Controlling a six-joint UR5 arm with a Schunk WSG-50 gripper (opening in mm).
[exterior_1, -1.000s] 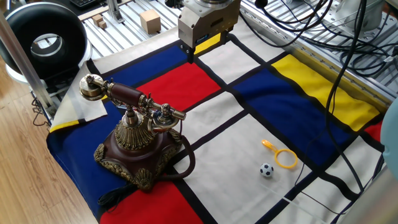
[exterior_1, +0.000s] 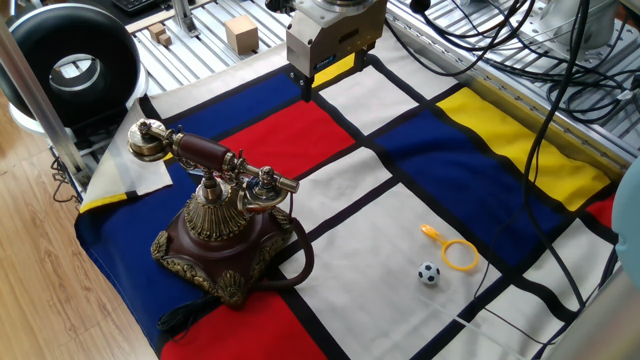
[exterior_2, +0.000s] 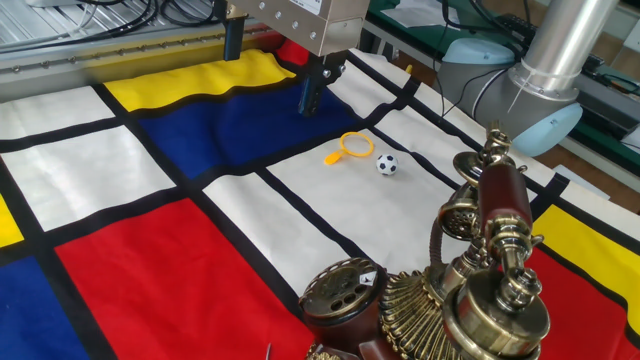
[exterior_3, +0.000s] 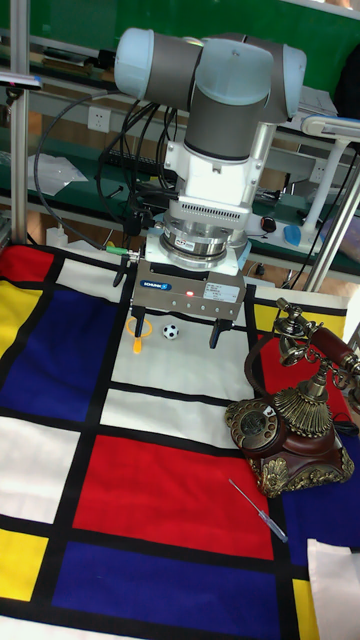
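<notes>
My gripper (exterior_1: 338, 78) hangs above the cloth at the top of exterior view 1, its two dark fingers set wide apart with nothing between them. Exterior view 2 shows the same open gripper (exterior_2: 271, 75) from another side. An antique-style telephone (exterior_1: 222, 235), brown and brass, stands upright on the cloth with its handset on the cradle. Side by side on a white patch lie a small black-and-white ball (exterior_1: 428, 273) and a yellow-orange ring with a handle (exterior_1: 459, 254). A thin screwdriver (exterior_3: 259, 510) lies near the telephone (exterior_3: 290, 427) in exterior view 3.
The patterned cloth (exterior_1: 335, 205) has slight wrinkles, with much free room around its middle. Black cables (exterior_1: 535, 150) hang at the right. Behind the cloth, a wooden block (exterior_1: 241, 35) sits on the slatted metal surface, near a black ring-shaped object (exterior_1: 80, 70).
</notes>
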